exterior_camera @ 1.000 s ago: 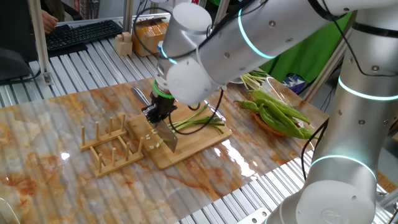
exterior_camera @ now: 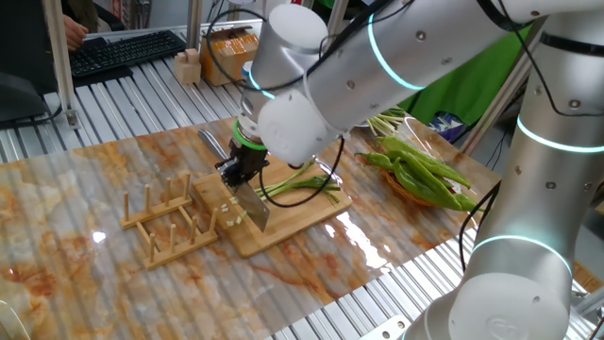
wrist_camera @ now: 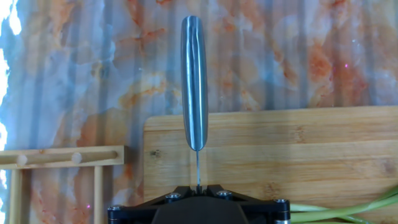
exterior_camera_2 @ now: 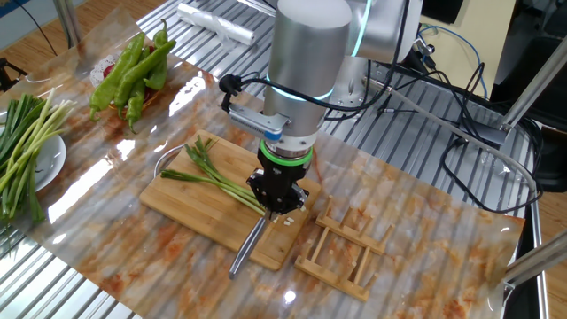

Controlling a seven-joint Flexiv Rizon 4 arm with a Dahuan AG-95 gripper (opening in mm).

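My gripper [exterior_camera: 240, 176] is shut on a cleaver, gripping it where handle meets blade. In exterior view 1 its broad metal blade [exterior_camera: 253, 207] hangs low over the cutting board [exterior_camera: 283, 227]; whether the edge touches the wood I cannot tell. The silver handle [wrist_camera: 194, 81] sticks out from the fingers in the wrist view, reaching past the board's edge. Long green scallions [exterior_camera_2: 215, 177] lie across the board beside the gripper, their pale ends towards the blade. Small white cut pieces [exterior_camera: 233, 213] are scattered near the blade, on the side towards the rack.
A wooden peg rack [exterior_camera_2: 339, 255] stands close beside the board. Green peppers [exterior_camera_2: 133, 80] fill a basket, and more scallions [exterior_camera_2: 31, 151] rest on a white plate [exterior_camera_2: 51, 164]. A loose cable [exterior_camera: 330, 179] loops down from the arm. The marbled sheet [exterior_camera: 85, 293] has bare room in front.
The arm has shifted only very slightly, and its hanging cable has swung a little. Cleaver, board and scallions look almost unchanged.
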